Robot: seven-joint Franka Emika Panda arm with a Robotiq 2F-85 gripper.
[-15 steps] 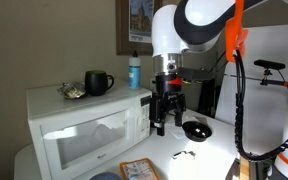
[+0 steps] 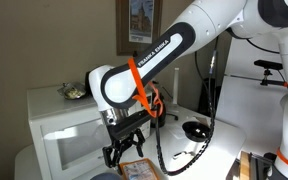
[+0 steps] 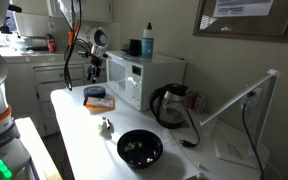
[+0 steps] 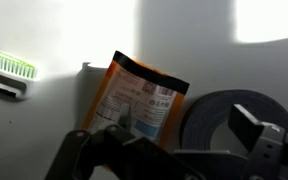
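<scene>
My gripper (image 2: 125,150) hangs open above the white table, with nothing between its fingers. In the wrist view, an orange-edged packet (image 4: 139,98) with a dark top strip and printed label lies below the left finger, partly covered by it. A dark-rimmed round object (image 4: 209,108) sits beside the packet, partly hidden behind the right finger. Exterior view 2 shows the packet (image 3: 100,103) lying just in front of the round piece (image 3: 93,91). A brush with green bristles (image 4: 9,65) is at the wrist view's left edge.
A white microwave (image 3: 134,77) stands along the wall, with a dark mug and a blue bottle (image 3: 147,42) on top. A black bowl (image 3: 139,152) rests nearer exterior view 2, and a kettle (image 3: 169,106) stands behind it. Open table surrounds the brush.
The arm has swung left in exterior view 1, from over the right part of the table to near the packet and round piece. The gripper stays open and the objects appear unmoved.
</scene>
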